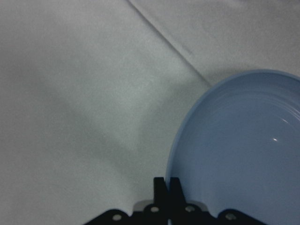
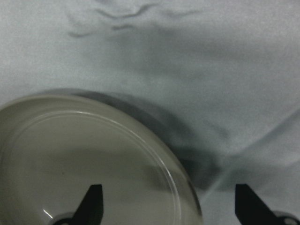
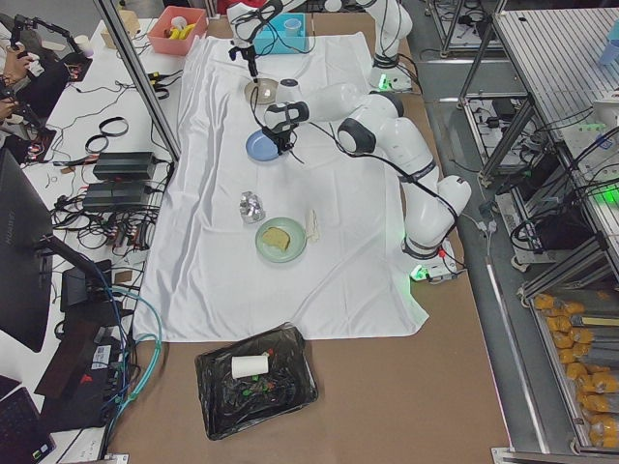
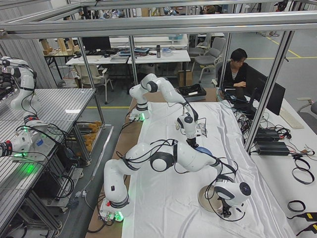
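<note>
A blue plate point(image 3: 259, 148) lies on the white cloth; in the left wrist view my left gripper is shut on its rim point(image 1: 185, 123). Beyond it in the camera left view is a beige plate point(image 4: 209, 199), seen close in the right wrist view, where my open right gripper hangs with one finger either side of the rim. Nearer lie a green plate point(image 3: 269, 252) with a yellowish piece point(image 3: 276, 237) on it, a silver crumpled item point(image 3: 250, 207) and a pale thin item point(image 3: 311, 225).
A black-lined tray point(image 3: 253, 399) with a white cylinder sits at the near edge. A red bin point(image 3: 179, 30) and a blue bin point(image 3: 281, 46) stand at the far end. The cloth around the green plate is mostly clear.
</note>
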